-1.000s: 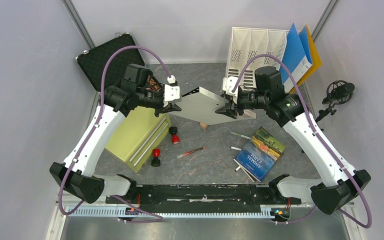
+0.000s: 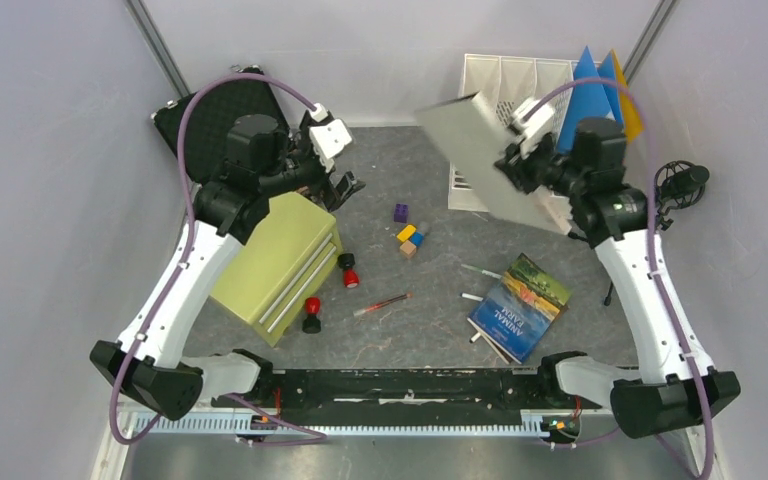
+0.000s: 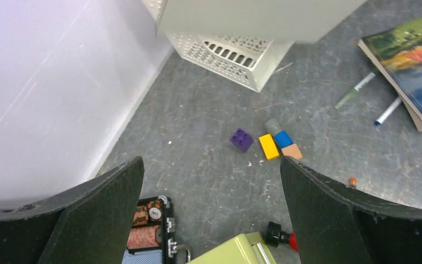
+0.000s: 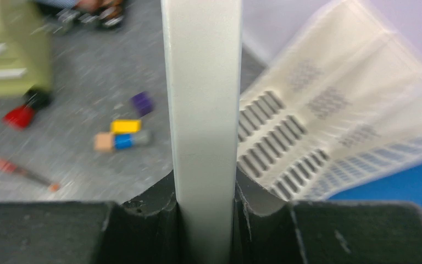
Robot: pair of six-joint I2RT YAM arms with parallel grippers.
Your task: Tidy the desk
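Note:
A large off-white binder-like board [image 2: 465,150] is raised in front of the white file organizer [image 2: 480,80]. My right gripper [image 2: 520,168] is shut on it; in the right wrist view its pale spine [image 4: 200,121] runs between the fingers. My left gripper [image 2: 342,190] hangs above the green drawer box [image 2: 260,250], open and empty. Below lie a purple block [image 2: 401,212], yellow, blue and wooden blocks [image 2: 407,233], two red-and-black objects [image 2: 349,271], a brush-like pen [image 2: 380,304] and books [image 2: 518,310] over several pens.
An open black case [image 2: 210,120] stands at back left. Blue and yellow folders [image 2: 585,105] stand in the organizer's right end, with a black microphone [image 2: 682,185] on a stand beside them. The middle of the desk has bare room.
My right gripper has lifted the board away toward the back right, uncovering the small blocks. My left gripper has come away from the board and risen slightly.

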